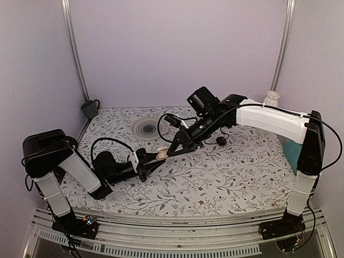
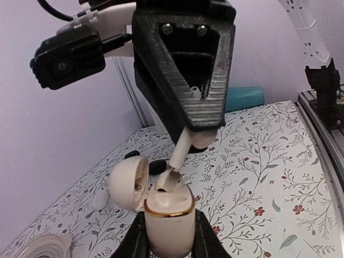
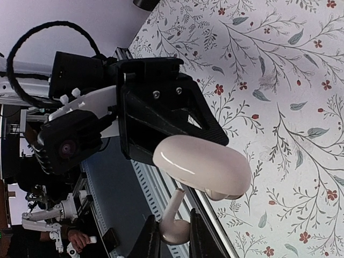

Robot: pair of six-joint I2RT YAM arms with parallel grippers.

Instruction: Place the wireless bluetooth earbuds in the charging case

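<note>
A small white charging case [image 2: 171,234], its lid [image 2: 128,183] swung open, is clasped by my left gripper [image 1: 156,159] above the table. My right gripper is shut on a white earbud [image 3: 173,234], gripping its rounded head. In the left wrist view, the earbud's stem [image 2: 181,150] points down at the open top of the case. The tip overlaps the case there; whether it touches or has entered a slot cannot be told. In the right wrist view, the stem tip lies beside the case [image 3: 201,164].
A grey round plate [image 1: 148,128] lies at the back left of the patterned table, with a dark mug [image 1: 90,108] in the corner. A small black object [image 1: 221,141] is to the right of the right gripper. The front of the table is clear.
</note>
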